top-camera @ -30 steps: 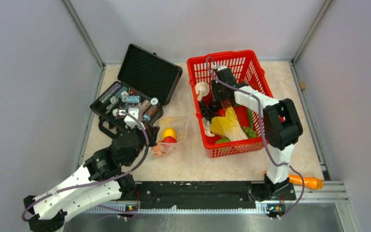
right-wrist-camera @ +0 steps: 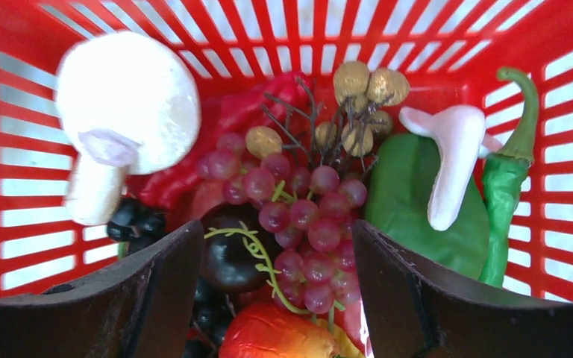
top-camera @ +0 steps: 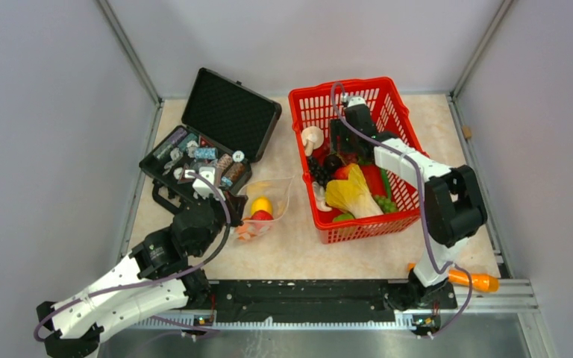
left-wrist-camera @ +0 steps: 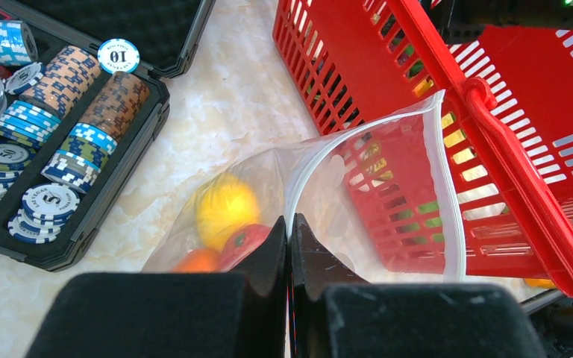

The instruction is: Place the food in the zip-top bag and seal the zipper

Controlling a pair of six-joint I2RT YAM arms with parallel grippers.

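The clear zip top bag (left-wrist-camera: pixel 268 171) stands with its mouth open, a yellow fruit (left-wrist-camera: pixel 226 211), a red piece (left-wrist-camera: pixel 245 242) and an orange piece (left-wrist-camera: pixel 198 260) inside. On the near edge of its white zip rim, my left gripper is shut, the thin plastic running between its fingertips. Inside the red basket, my right gripper is open above a bunch of red grapes (right-wrist-camera: pixel 324 205) and a dark round fruit (right-wrist-camera: pixel 231 253). Nothing appears held between its fingers. A white mushroom (right-wrist-camera: pixel 130 104) lies at the basket's left side; yellow-leaved cabbage (top-camera: pixel 353 192) is nearer the front.
The red basket (top-camera: pixel 358 233) has raised slatted walls around the right arm. An open black case (top-camera: pixel 227 108) of poker chips sits behind the left gripper. An orange bottle (top-camera: pixel 481 282) lies at the front right. Bare table (top-camera: pixel 298 257) shows in front of bag and basket.
Over the basket, the right gripper has shifted right. The left arm and the bag look unmoved.
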